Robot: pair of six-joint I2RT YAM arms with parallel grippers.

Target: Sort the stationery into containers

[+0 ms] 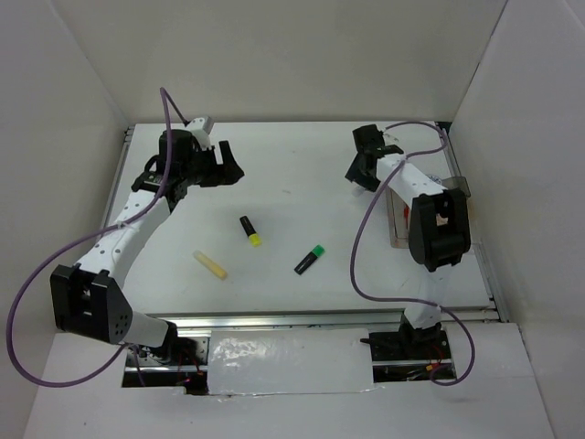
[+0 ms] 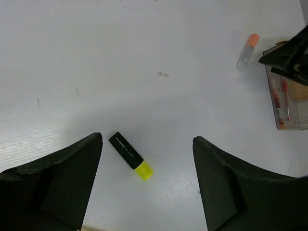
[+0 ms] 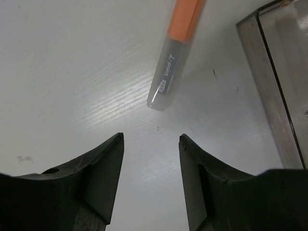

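An orange-capped clear marker lies on the table just beyond the fingertips of my right gripper, which is open and empty. From above, that gripper hides most of the marker. My left gripper is open too, over the left-centre of the table. In the left wrist view, a black marker with a yellow cap shows between and below its fingers. Farther forward lie a green-capped black marker and a pale yellow stick. The clear compartment box at right holds red pens.
The right arm reaches across the box and covers much of it from above. Close to the orange-capped marker runs the box's wall. Open table lies at the back and in the middle between the arms.
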